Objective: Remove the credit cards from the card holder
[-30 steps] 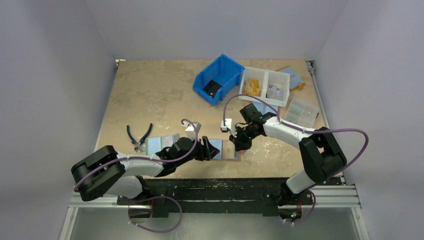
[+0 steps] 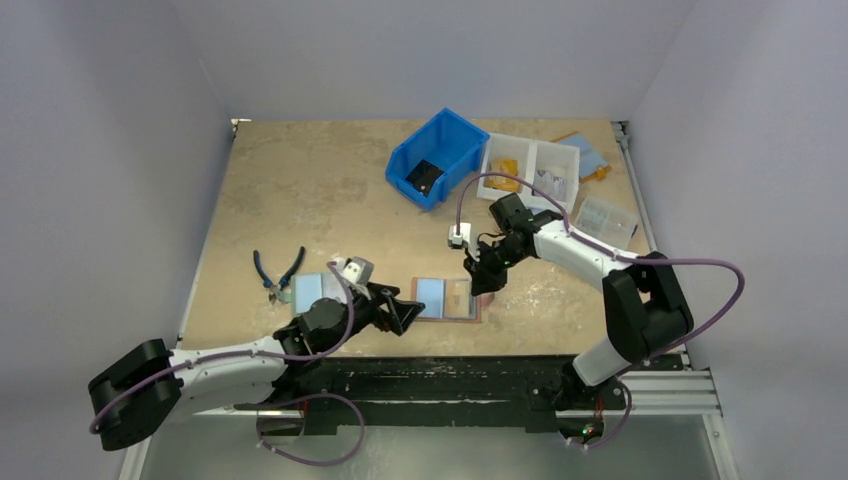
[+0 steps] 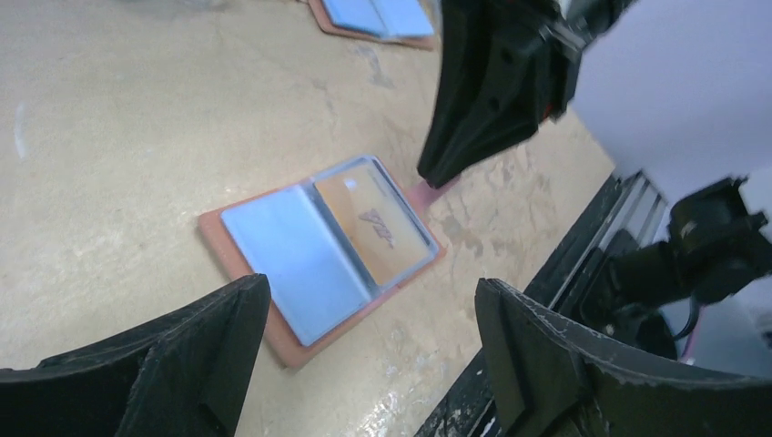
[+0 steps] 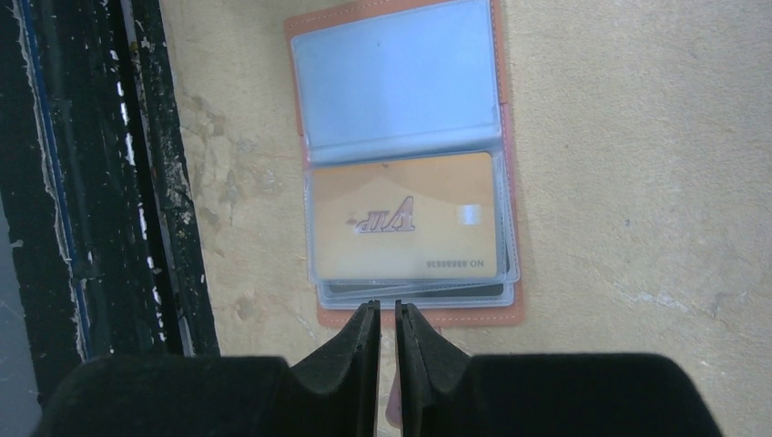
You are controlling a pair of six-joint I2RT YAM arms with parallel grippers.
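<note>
An open card holder lies near the front-middle of the table, with a blue panel and a gold VIP card inside a clear sleeve. My left gripper is left of the holder, its two fingers parted with nothing between them. My right gripper hangs over the holder's right edge, its fingertips close together with a narrow gap and no card visible between them. A pink strip shows beneath the right fingertips.
Pliers and another blue-pocketed holder lie at left. A blue bin, white divided tray and clear case stand at back right. The back left is clear.
The left arm has drawn back to the left from over the holder. The right arm has moved slightly right and back.
</note>
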